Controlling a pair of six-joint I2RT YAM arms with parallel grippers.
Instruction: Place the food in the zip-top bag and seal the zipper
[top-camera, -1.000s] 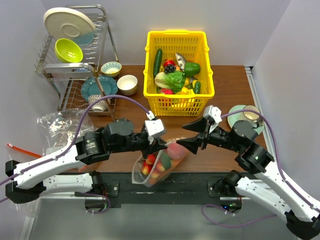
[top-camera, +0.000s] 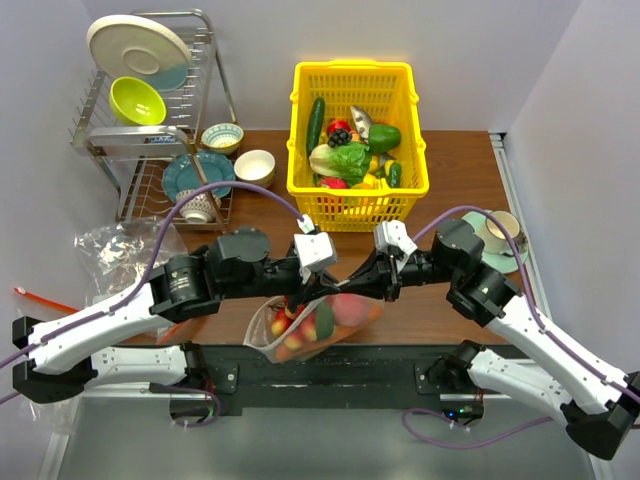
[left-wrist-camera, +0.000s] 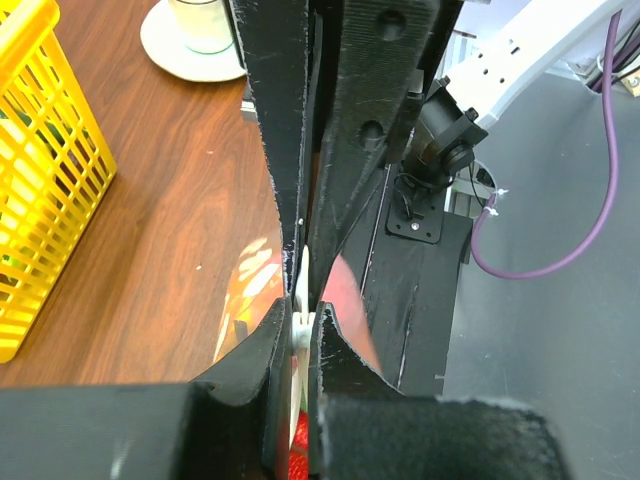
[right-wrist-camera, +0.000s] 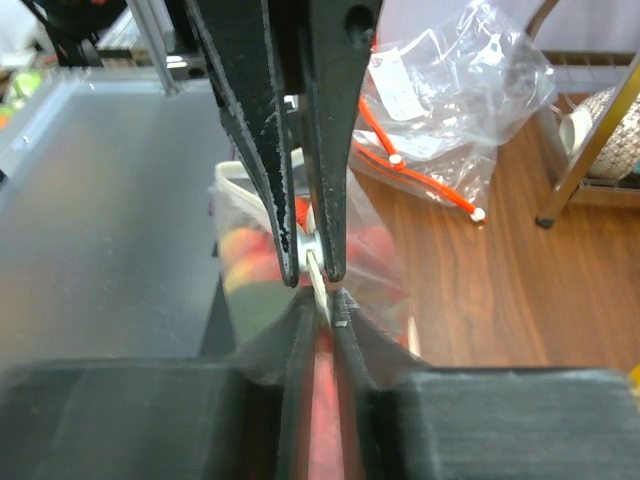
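Note:
The clear zip top bag (top-camera: 262, 335) lies at the table's front edge, holding red-yellow fruit (top-camera: 281, 324), a green piece (top-camera: 325, 319) and a large pink piece (top-camera: 350, 309). My left gripper is shut on the pale zipper strip (left-wrist-camera: 304, 268) of its mouth. Right beside it, my right gripper has its fingers drawn close together around the same strip (right-wrist-camera: 317, 282); whether they press on it is not clear. The two grippers almost touch in the top view. Arms and fingers hide much of the bag's mouth.
Behind stands a yellow basket (top-camera: 408, 190) of mixed food. A dish rack (top-camera: 150, 140) and an empty clear bag with an orange slider strip (top-camera: 48, 300) are at left. A cup (top-camera: 500, 232) on a saucer sits at right. Bare table lies right of the bag.
My right gripper was wide open to the right of the bag; it has moved left and down toward the left gripper, and its fingers have drawn together. The bag has shifted slightly.

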